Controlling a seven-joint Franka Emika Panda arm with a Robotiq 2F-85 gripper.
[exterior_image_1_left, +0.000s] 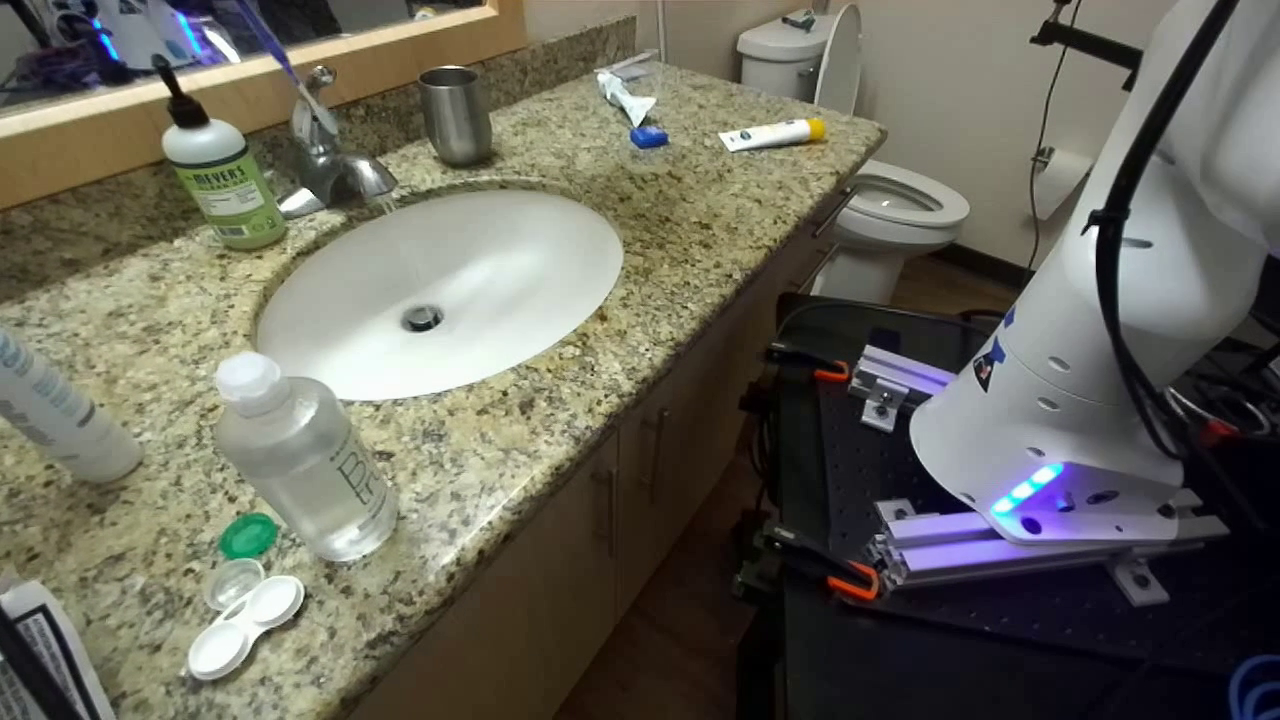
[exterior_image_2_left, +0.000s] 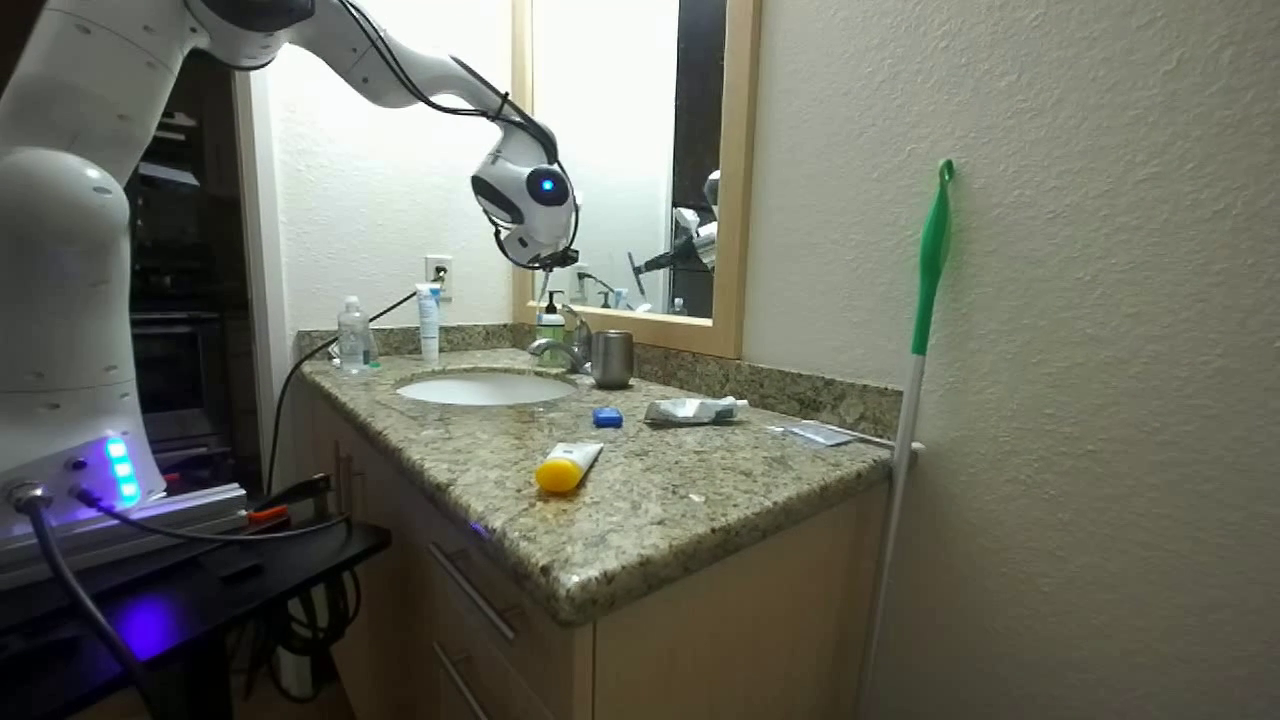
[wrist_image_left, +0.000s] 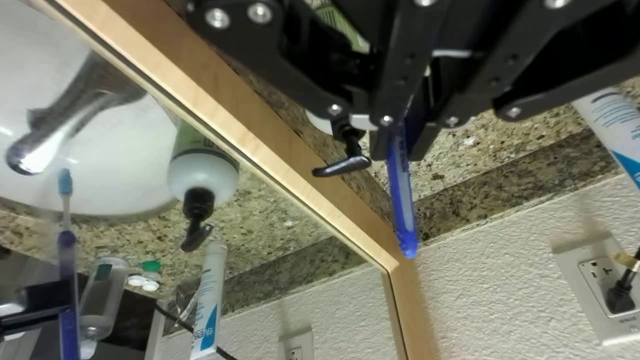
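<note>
My gripper is shut on a blue toothbrush (wrist_image_left: 403, 198), whose handle end sticks out past the fingers. In exterior view 1 the toothbrush (exterior_image_1_left: 266, 38) slants in from the top edge, its pale lower part overlapping the faucet (exterior_image_1_left: 339, 174) from this angle; contact between them cannot be told. The gripper itself lies outside that view. Exterior view 2 has the gripper (exterior_image_2_left: 557, 258) high above the faucet area, near the mirror. A thin stream seems to run from the spout toward the white sink (exterior_image_1_left: 528, 258).
A soap bottle (exterior_image_1_left: 222, 180) stands left of the faucet, a metal cup (exterior_image_1_left: 456, 116) right of it. Nearer are a clear bottle (exterior_image_1_left: 306, 462) and a contact lens case (exterior_image_1_left: 246, 624). A yellow-capped tube (exterior_image_1_left: 774, 134) lies at the far end. The mirror frame (wrist_image_left: 240, 126) is close to the gripper.
</note>
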